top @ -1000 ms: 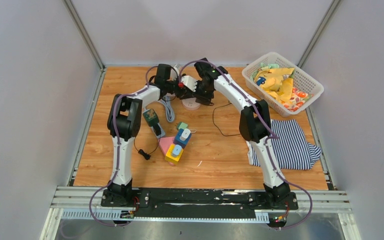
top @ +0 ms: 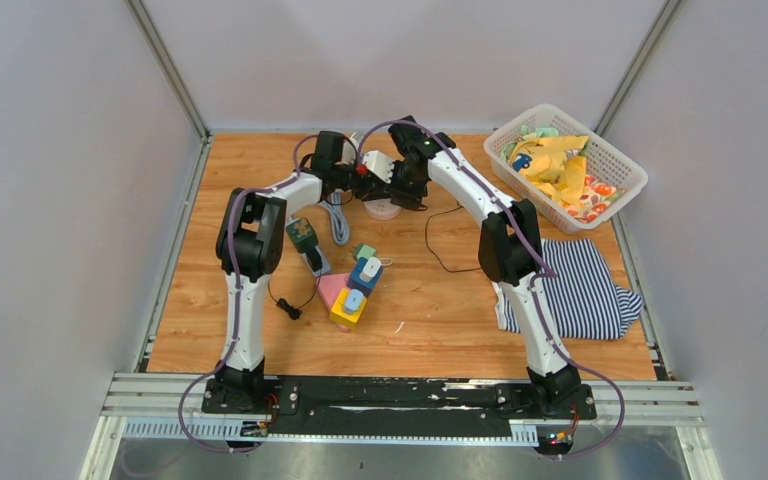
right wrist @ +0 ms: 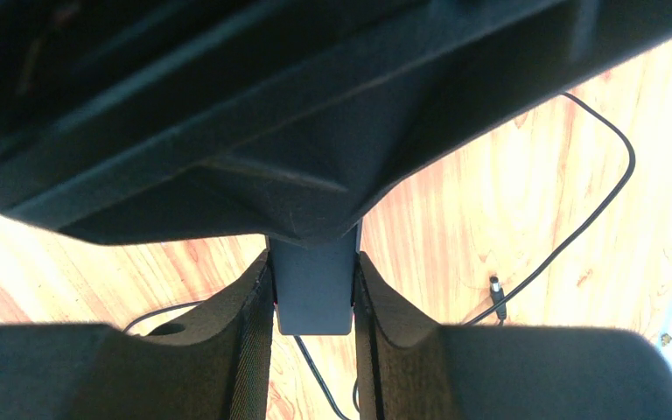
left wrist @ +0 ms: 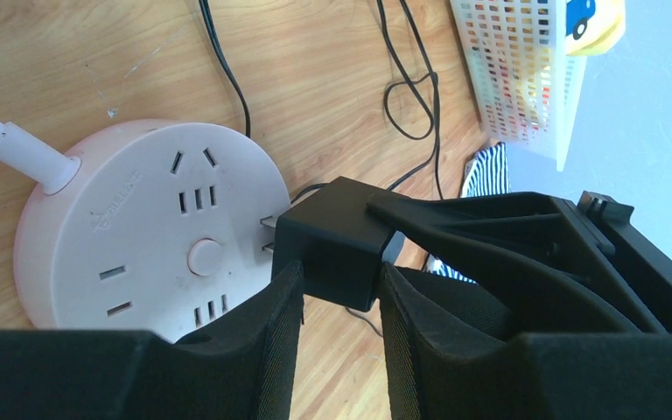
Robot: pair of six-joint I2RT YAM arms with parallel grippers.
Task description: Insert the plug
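A round pink-and-white power strip [left wrist: 144, 227] lies at the back middle, mostly under my grippers in the top view. A black plug adapter [left wrist: 332, 245] sits at its right side, with two metal prongs pointing at the strip's face; whether they enter a socket I cannot tell. My right gripper is closed on the adapter's body [right wrist: 313, 311]. My left gripper is beside the adapter's lower left, its fingertips at or against it; whether they grip it is unclear.
A white basket [top: 505, 140] of soft toys stands back right, a striped cloth [top: 575, 290] below it. Coiled grey cable [top: 338, 225], blocks [top: 348, 312] and small gadgets crowd the left middle. Bare wood lies at the front middle. Loose black cables cross the table.
My left gripper has shifted very slightly near the power strip. The right arm and the other objects look unchanged.
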